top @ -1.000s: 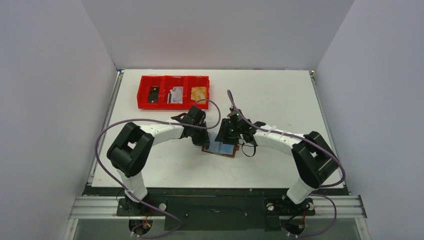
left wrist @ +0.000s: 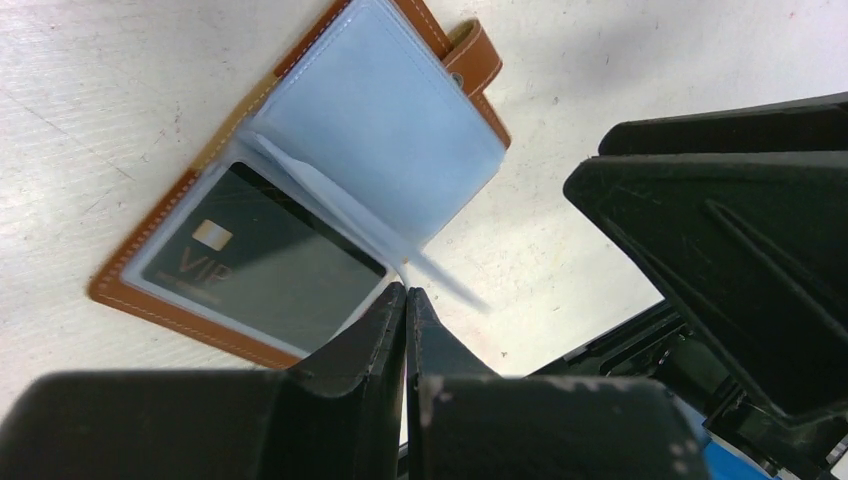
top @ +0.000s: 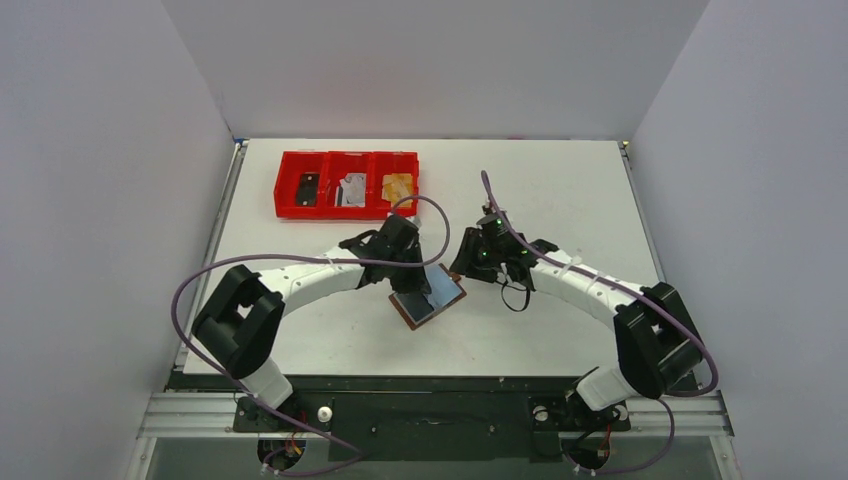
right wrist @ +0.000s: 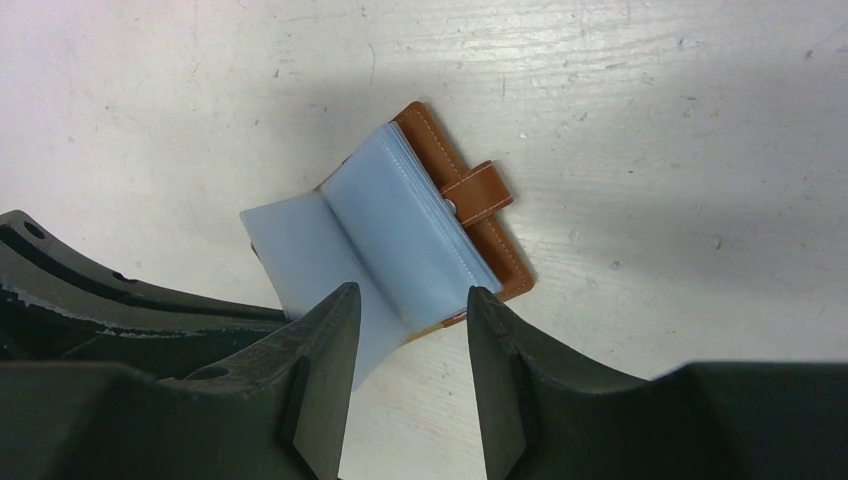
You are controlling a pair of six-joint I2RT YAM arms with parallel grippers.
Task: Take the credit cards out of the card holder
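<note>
The brown card holder [top: 410, 322] lies spread open and slanted on the table, with pale clear sleeves [left wrist: 385, 120] on one side. A dark card marked VIP [left wrist: 260, 265] shows in the sleeve on its other side. My left gripper is shut at the holder's middle, the edge of a thin raised sleeve page [left wrist: 335, 200] running in between its fingertips. In the right wrist view, my right gripper is open near the pale sleeves and the holder's strap [right wrist: 478, 195], with nothing held; the VIP card is hidden there.
A red three-compartment tray [top: 325, 212] stands at the back left; it holds a dark item, whitish cards and yellowish ones. Both arms crowd close together over the holder. The table's right rear [top: 570, 190] is clear.
My left gripper has moved right and slightly toward the front, and the holder has turned slantwise, uncovering the dark card. The right gripper has backed off to the right.
</note>
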